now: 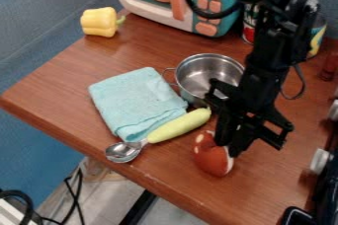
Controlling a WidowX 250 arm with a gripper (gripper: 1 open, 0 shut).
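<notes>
The black arm reaches down at the right, its gripper low over a red-and-white object near the table's front. The fingers overlap the object's upper part and hide much of it; whether they grip it I cannot tell. Left of it lies a metal spoon with a pale yellow-green handle. A steel pot stands behind them, partly hidden by the arm.
A folded light-blue cloth lies left of the pot. A toy microwave, a yellow pepper and cans stand at the back. The left of the wooden table is clear.
</notes>
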